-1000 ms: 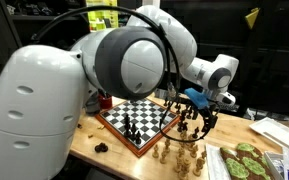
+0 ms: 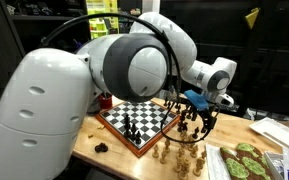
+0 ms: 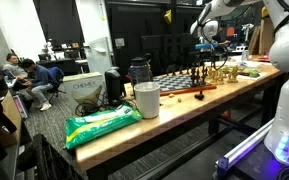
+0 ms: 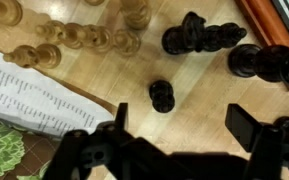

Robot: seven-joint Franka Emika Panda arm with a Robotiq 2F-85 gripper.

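Observation:
My gripper stands open in the wrist view, its two black fingers wide apart and nothing held. A small black chess pawn (image 4: 162, 96) is on the wooden table just ahead of the gap between them. Beyond it lies a taller black piece (image 4: 204, 36) on its side, with more dark pieces (image 4: 269, 63) to the right. Several light wooden pieces (image 4: 76, 35) lie at the upper left. In exterior view 1 my gripper (image 2: 209, 122) hangs above the loose pieces, its tips hard to make out. The chessboard (image 2: 139, 118) is left of it.
A printed paper sheet (image 4: 34, 95) and a green leafy picture (image 4: 2, 148) fill the wrist view's left side. A white tray (image 2: 276, 133) lies at the table's right. In exterior view 2, a green packet (image 3: 102, 124) and a white container (image 3: 148, 99) occupy the near end.

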